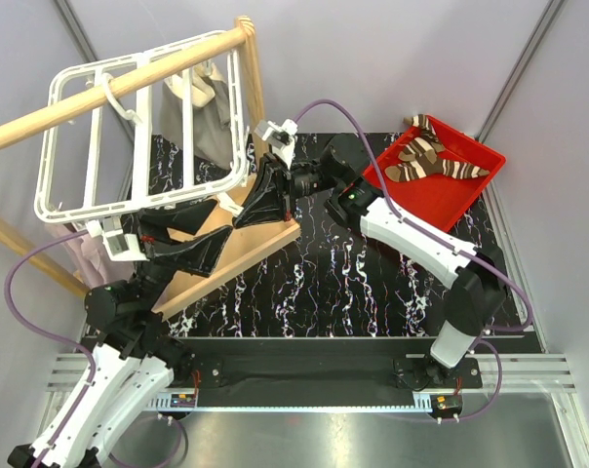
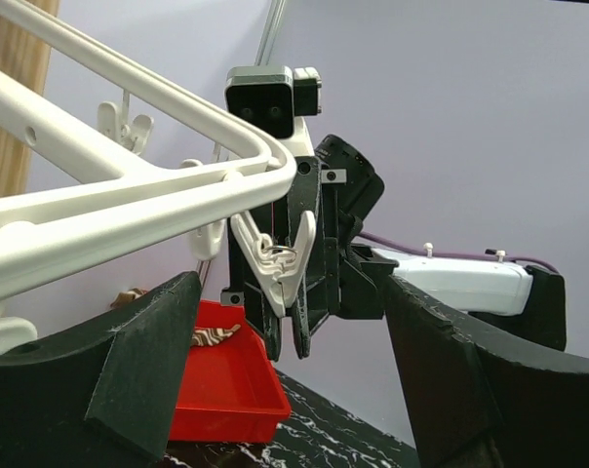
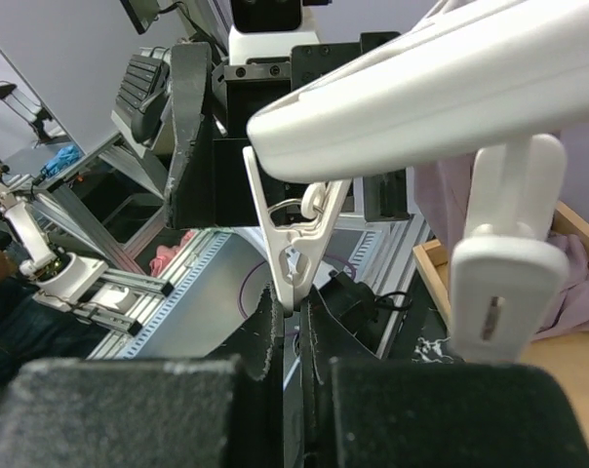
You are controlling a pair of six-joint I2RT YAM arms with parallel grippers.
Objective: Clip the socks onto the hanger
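Note:
The white hanger point(image 1: 138, 127) hangs at the left from a wooden rack. My right gripper point(image 1: 238, 222) is shut on the narrow end of a white clip point(image 3: 299, 239) under the hanger's near right corner. My left gripper stands open just left of it in the top view. In the left wrist view, the clip point(image 2: 275, 258) lies beyond and between its spread fingers, apart from them. Brown-and-cream striped socks point(image 1: 426, 164) lie in the red bin point(image 1: 431, 205) at the back right.
The wooden rack point(image 1: 248, 78) stands close above both grippers, its base point(image 1: 241, 255) beneath them. A grey-beige cloth point(image 1: 212, 117) hangs behind the hanger. More clips dangle from the hanger. The dark tabletop point(image 1: 343, 292) is clear in the middle.

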